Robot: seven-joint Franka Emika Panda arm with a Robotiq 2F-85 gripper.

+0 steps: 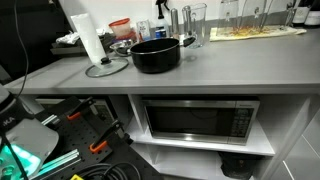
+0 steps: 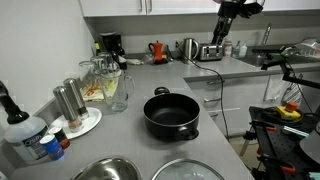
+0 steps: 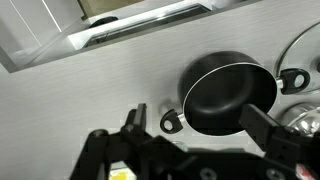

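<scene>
A black two-handled pot (image 1: 156, 60) stands upright on the grey counter. In exterior view 2 the pot (image 2: 173, 124) has nothing visible inside. Seen from above in the wrist view, the pot (image 3: 222, 95) shows its dark, bare interior. A clear glass lid (image 1: 106, 68) lies flat beside it, with its edge (image 3: 292, 52) at the right of the wrist view. My gripper is open at the bottom of that view, its fingers spread with nothing held between them. It looks down over the counter and apart from the pot, though the lower pot handle appears between the fingers.
A metal bowl (image 2: 104, 173) lies near the lid. Tall glasses (image 1: 197, 24) and a paper towel roll (image 1: 88, 38) stand behind. Spice jars (image 2: 52, 146) rest on a white plate. The counter right of the pot is clear; a microwave (image 1: 200, 120) sits below.
</scene>
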